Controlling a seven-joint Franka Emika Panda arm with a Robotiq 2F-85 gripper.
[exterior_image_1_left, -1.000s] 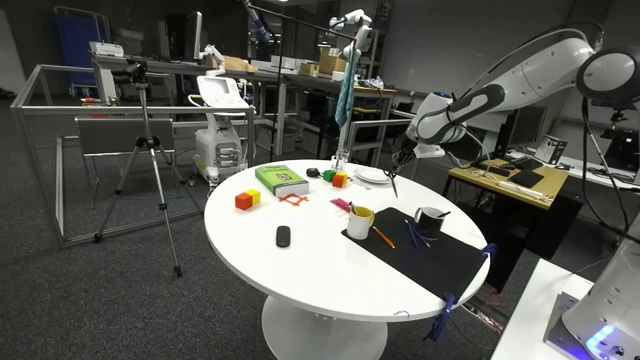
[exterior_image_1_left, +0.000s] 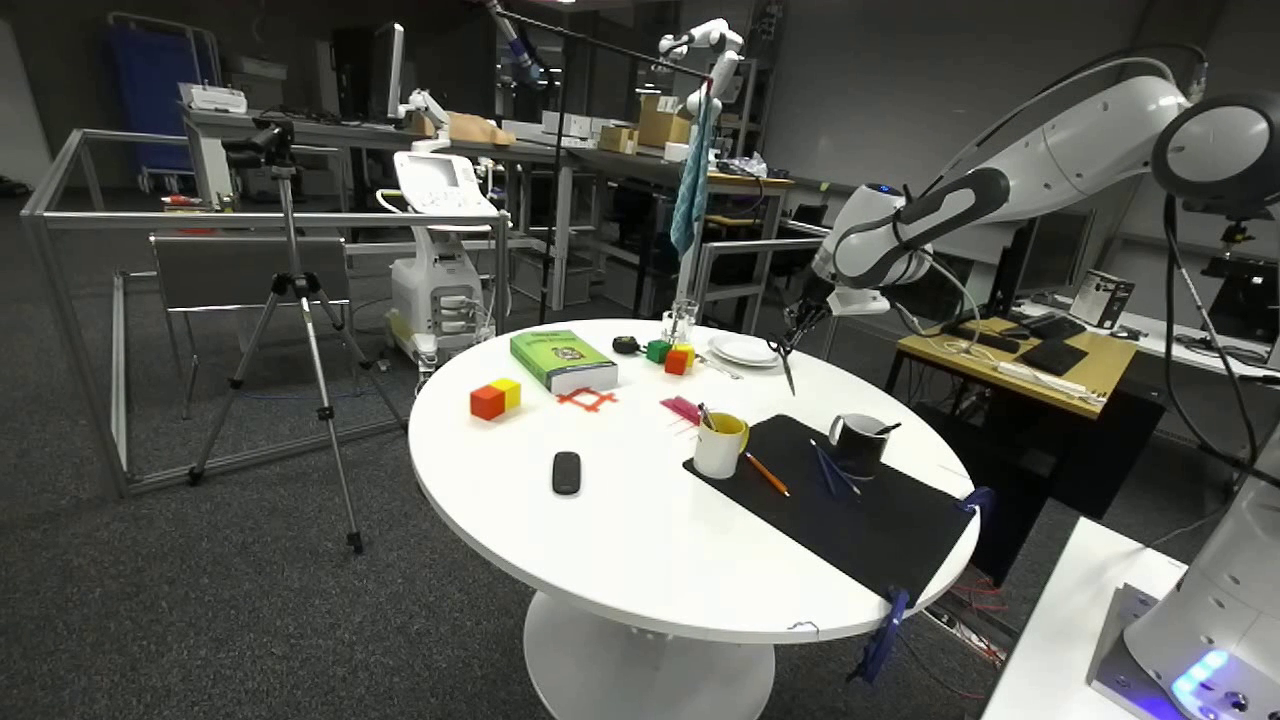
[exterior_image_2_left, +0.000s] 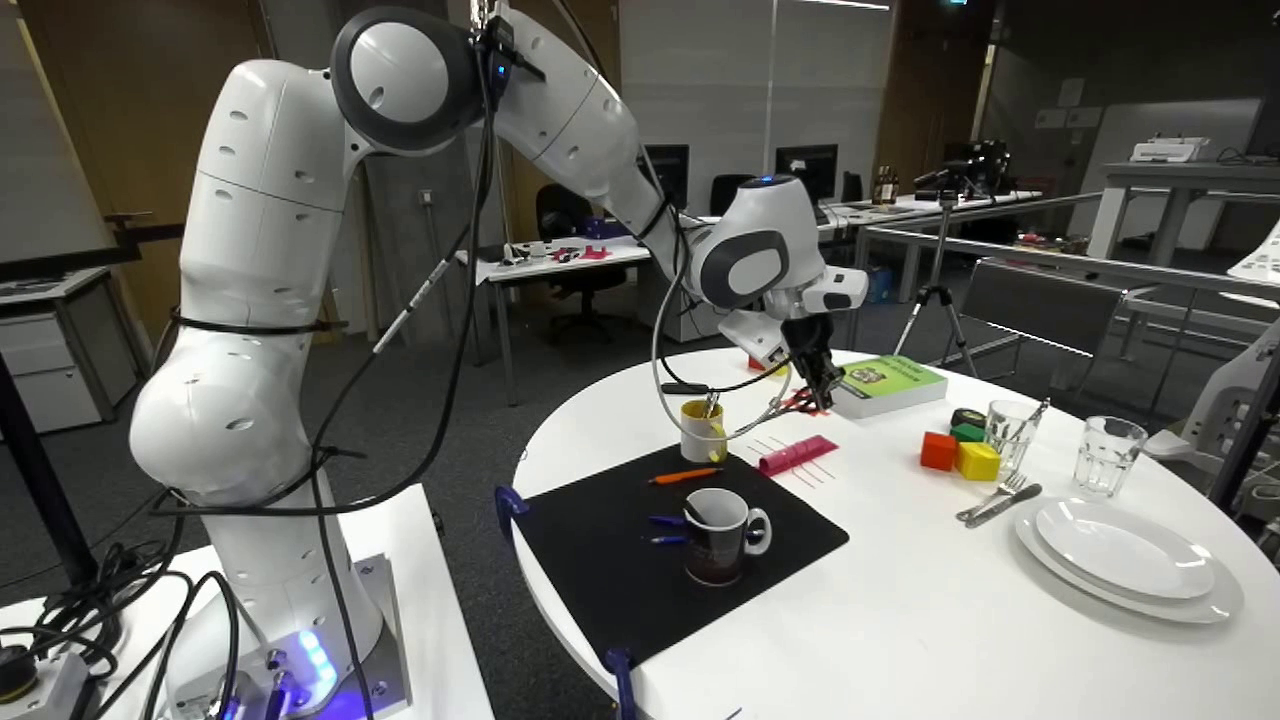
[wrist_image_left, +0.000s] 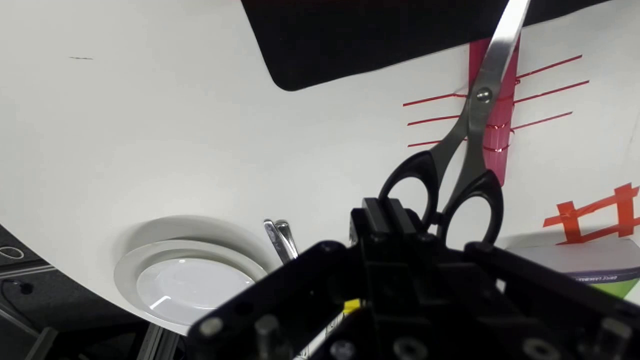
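Note:
Scissors with black handles (wrist_image_left: 495, 207) and grey metal blades (wrist_image_left: 483, 96) hang from my gripper, which is shut on one handle loop. Their blades are shut together; only the shanks stand slightly apart on the pivot's handle side. In exterior view 1 the scissors (exterior_image_1_left: 787, 370) point down over the table's far right part, clear of the top, below my gripper (exterior_image_1_left: 801, 326). From the wrist, a pink strip (wrist_image_left: 496, 159) with thin red lines lies beneath the blades. Exterior view 2 shows my gripper (exterior_image_2_left: 823, 382) near the green book (exterior_image_2_left: 890, 378), with the scissors hard to make out.
A black mat (exterior_image_2_left: 576, 546) carries a dark-bottomed mug (exterior_image_2_left: 716, 546) and pens; a yellow-handled mug (exterior_image_2_left: 699, 430) stands at its edge. White plates (exterior_image_2_left: 1122, 546), cutlery (exterior_image_2_left: 1005, 498), glasses (exterior_image_2_left: 1104, 456) and coloured blocks (exterior_image_2_left: 939, 451) occupy the other side. Bare tabletop (exterior_image_2_left: 888, 600) lies between.

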